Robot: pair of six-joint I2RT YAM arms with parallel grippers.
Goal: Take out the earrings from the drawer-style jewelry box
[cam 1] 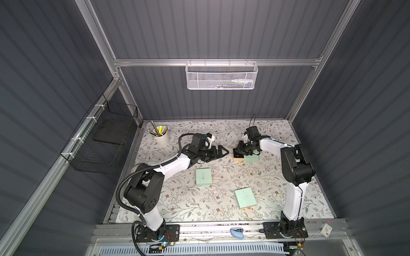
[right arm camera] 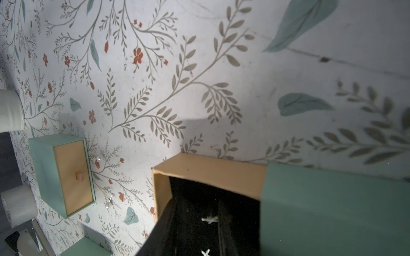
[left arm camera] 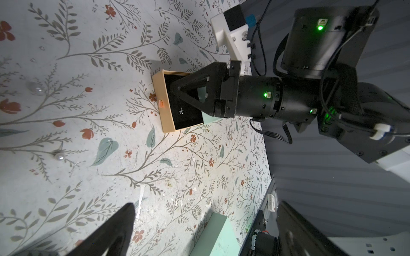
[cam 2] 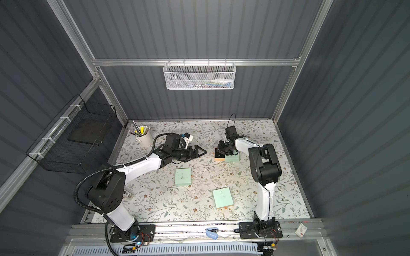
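The drawer point(right arm camera: 220, 172) of a green jewelry box point(right arm camera: 333, 204) is pulled out toward the left; its walls are tan and its inside black. Two small pale earrings show in it, a star-like earring point(right arm camera: 209, 219) and another earring point(right arm camera: 205, 252) cut by the frame edge. My right gripper is open, its blurred fingers at the drawer and on either side of the earrings, nothing gripped. Its wrist covers part of the box in the top views. Open and empty, my left gripper hovers left of the drawer.
Pearl-like pieces, one a shiny bead point(left arm camera: 59, 156), lie on the floral mat left of the drawer. Other green boxes stand on it: a left box point(cam 1: 203, 177) and a front box point(cam 1: 245, 198). A pen cup point(cam 1: 161, 138) occupies the back left. The front right is clear.
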